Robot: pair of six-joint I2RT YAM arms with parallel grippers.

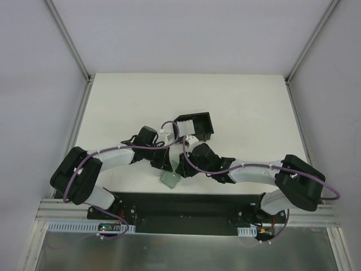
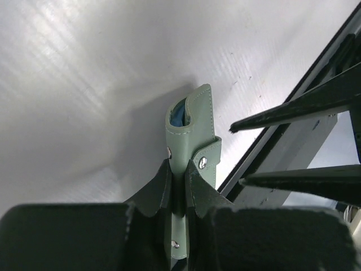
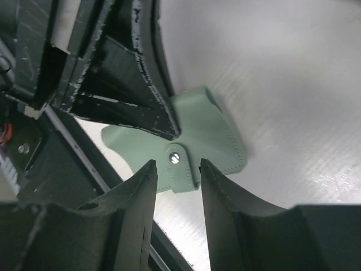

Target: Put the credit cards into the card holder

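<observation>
The card holder (image 1: 171,179) is pale green with a snap flap, near the table's front edge. My left gripper is shut on it, its fingers pinching the holder across the middle. In the left wrist view the holder stands on edge, and something dark blue (image 2: 178,116) shows inside its end opening. My right gripper is open beside the holder, with nothing held; in the right wrist view the flap side of the holder (image 3: 197,130) lies beyond its fingertips. No loose card can be made out clearly.
Behind the grippers stands a black box (image 1: 202,125) with a white item (image 1: 185,127) in it. The dark front edge of the table (image 1: 186,197) runs close by the holder. Bare white table (image 1: 242,101) lies to the sides and back.
</observation>
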